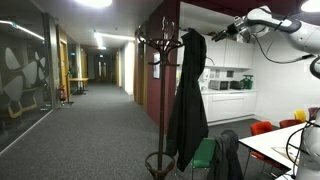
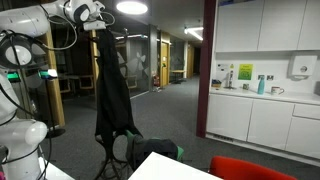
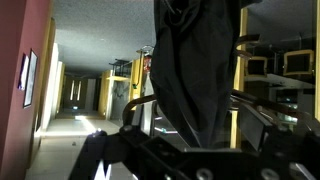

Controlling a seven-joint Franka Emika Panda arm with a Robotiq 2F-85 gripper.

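A long black garment (image 1: 188, 105) hangs from a dark wooden coat stand (image 1: 163, 110), reaching far down its post. In exterior view 2 the same garment (image 2: 112, 90) falls below the raised arm. My gripper is open in the wrist view, its dark fingers wide apart at either side of the lower frame. Black cloth (image 3: 192, 65) fills the middle of that view, in front of the gripper. Whether the cloth touches the fingers cannot be told. Curved hooks of the stand show around the cloth.
A white table (image 1: 275, 145) stands at the right, with red chairs (image 1: 262, 128) nearby. Another dark garment lies over a green chair (image 1: 205, 153) beside the stand. White kitchen cabinets (image 2: 265, 120) line the back wall. The corridor floor (image 1: 85, 125) is clear.
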